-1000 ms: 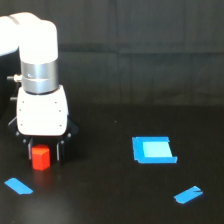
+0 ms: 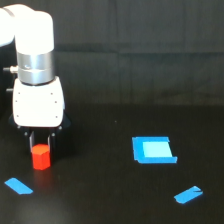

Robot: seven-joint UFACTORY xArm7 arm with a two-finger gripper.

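Observation:
A small red block (image 2: 41, 157) is at the left of the dark table. My gripper (image 2: 41, 147) points down from directly above, its fingertips at the block's upper edge. The two dark fingers stand fairly close together. Whether they press on the block or only hover over its top does not show clearly, nor does any gap beneath the block.
Right of centre, a pale square (image 2: 156, 149) is framed by blue tape (image 2: 150, 140). One blue tape strip (image 2: 18, 186) lies at the front left, another blue strip (image 2: 188, 194) at the front right. Bare dark table separates the block from the square.
The hand has risen a little and shifted slightly left. Its fingers, earlier wide apart on both sides of the block, are closer together and higher against it. The block is at nearly the same spot.

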